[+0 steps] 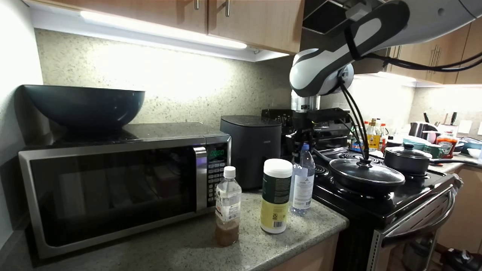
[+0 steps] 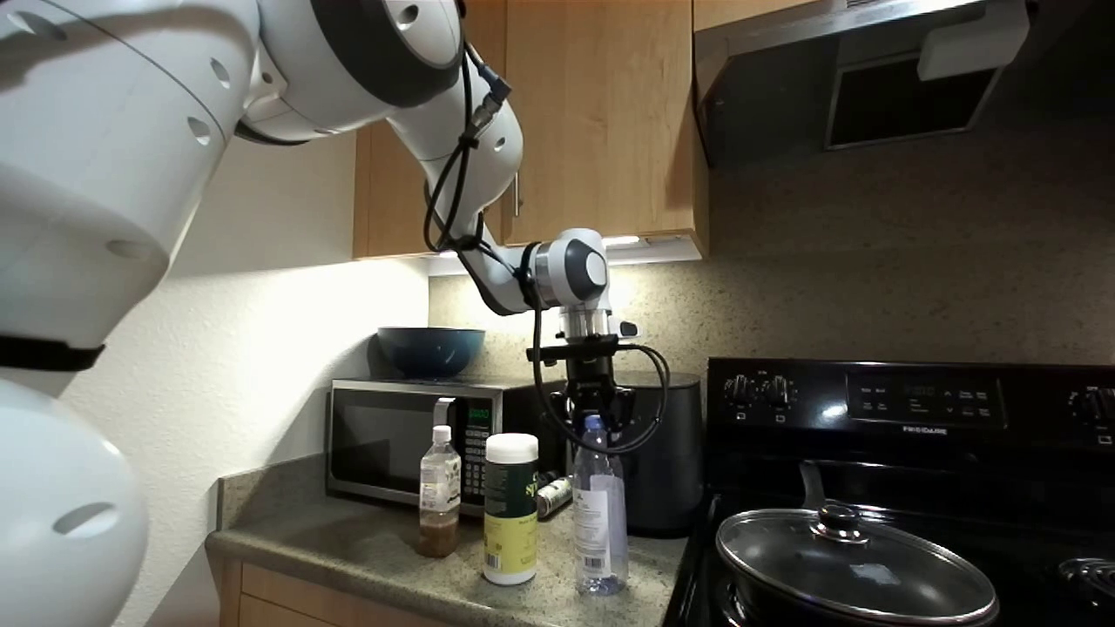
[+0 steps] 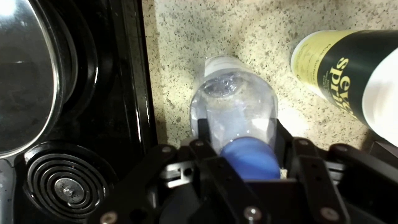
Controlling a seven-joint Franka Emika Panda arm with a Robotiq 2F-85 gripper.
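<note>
The clear plastic bottle with a blue cap and white label stands near the stove side of the counter, leaning slightly in exterior view 1. My gripper points down over its top. In the wrist view, one dark finger is on each side of the bottle's upper part, and the blue cap sits between the fingers. Both fingers look very close to the plastic; whether they press on it cannot be made out. From the side, the gripper hides part of the area around the cap.
A green-and-yellow wipes canister stands close beside the bottle, with a brown-drink bottle farther left. Behind are a black air fryer and the microwave. A lidded pan is on the stove. A can lies behind the canister.
</note>
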